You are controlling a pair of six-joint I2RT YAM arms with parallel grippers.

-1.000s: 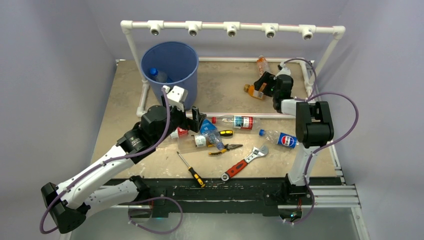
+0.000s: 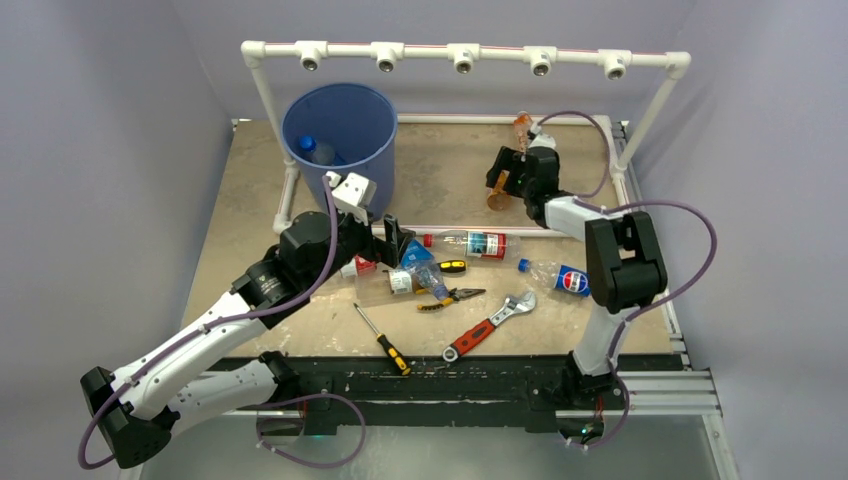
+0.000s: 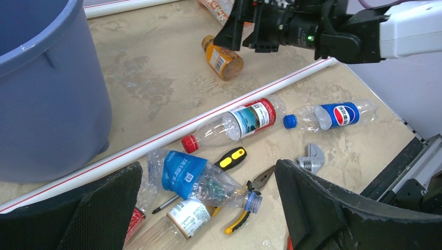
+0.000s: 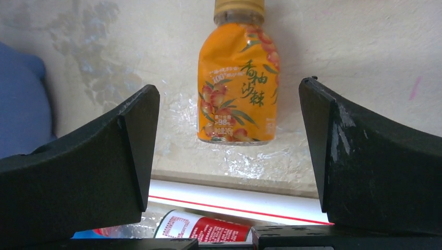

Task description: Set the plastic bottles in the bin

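An orange-labelled juice bottle lies between the fingers of my open right gripper, with space on both sides. An orange bottle lies behind it. My open left gripper hangs beside the blue bin, which holds bottles, over a cluster: a red-capped bottle, a crushed blue-label bottle and a white-label bottle. A Pepsi bottle lies at the right.
Among and below the bottles lie screwdrivers, pliers and an adjustable wrench. A white pipe crosses the table. A pipe rail spans the back.
The right gripper has moved left and over the juice bottle, which has turned more upright in the top view. The left arm is unmoved.
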